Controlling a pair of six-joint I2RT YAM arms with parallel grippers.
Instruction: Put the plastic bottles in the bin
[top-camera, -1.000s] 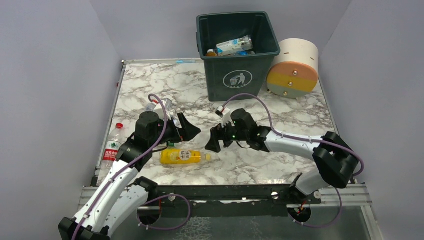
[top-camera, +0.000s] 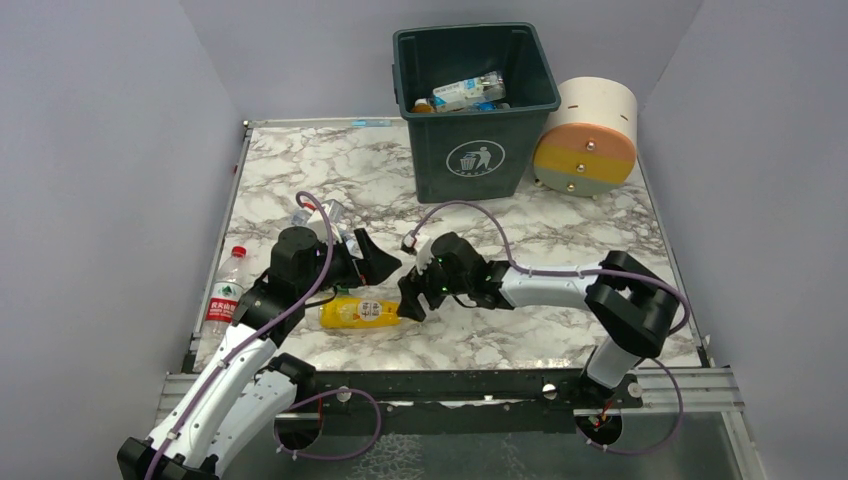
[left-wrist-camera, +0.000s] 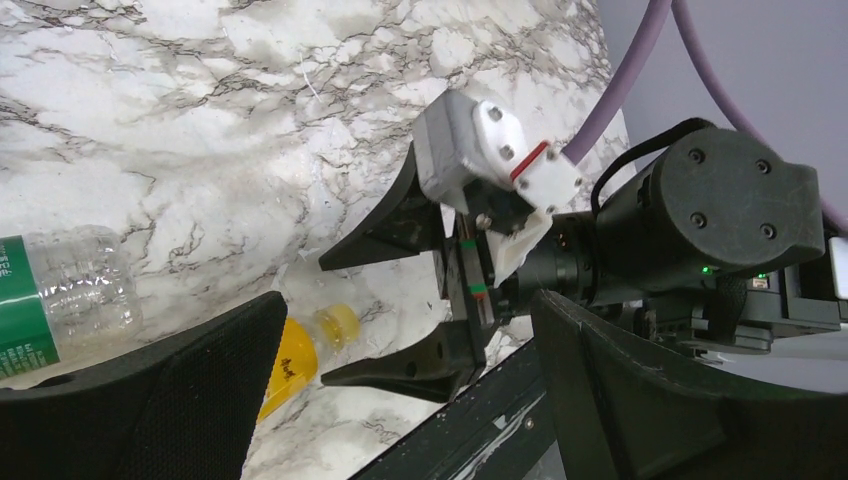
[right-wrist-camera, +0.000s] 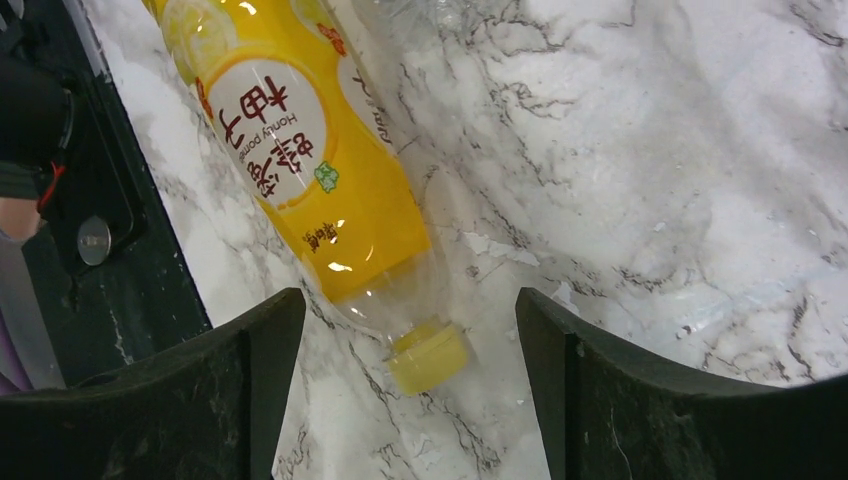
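A yellow juice bottle (top-camera: 355, 312) lies on the marble table. My right gripper (top-camera: 410, 295) stands open over its cap end; in the right wrist view the bottle (right-wrist-camera: 320, 190) runs between and beyond the fingertips, its cap between the fingers. My left gripper (top-camera: 376, 255) is open above and behind that bottle, holding nothing. A clear bottle with red label (top-camera: 226, 290) lies at the left, another with green label (left-wrist-camera: 75, 295) shows in the left wrist view, and more are partly hidden under the left arm. The green bin (top-camera: 470, 160) at the back holds several bottles.
A round striped drawer unit (top-camera: 585, 150) stands right of the bin. The table's right middle is clear apart from my right arm. The front edge (top-camera: 450, 383) has a dark rail.
My right gripper has moved left and a little toward the front, down toward the yellow bottle's cap end. The left arm and bottles have not visibly moved.
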